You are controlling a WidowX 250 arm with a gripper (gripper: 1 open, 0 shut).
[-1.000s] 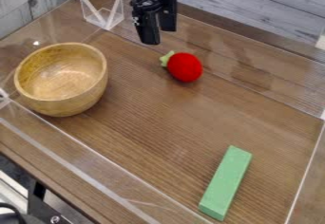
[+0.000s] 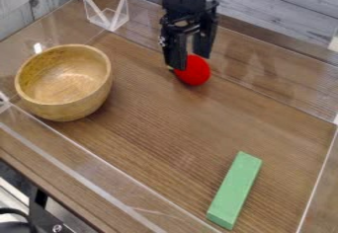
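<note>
My black gripper point(image 2: 188, 44) hangs at the top centre, open, its fingers around the upper part of a red round object point(image 2: 193, 71) on the wooden table. The finger nearer the camera partly hides the object. Whether the fingers touch it, I cannot tell.
A tan bowl point(image 2: 63, 92) sits at the left. A green bar point(image 2: 234, 190) lies at the lower right. A clear plastic item point(image 2: 106, 10) stands at the upper left. The middle of the table point(image 2: 172, 158) is clear.
My gripper has moved right and down, from behind the red object to over it. The small green part seen beside the red object earlier is now hidden.
</note>
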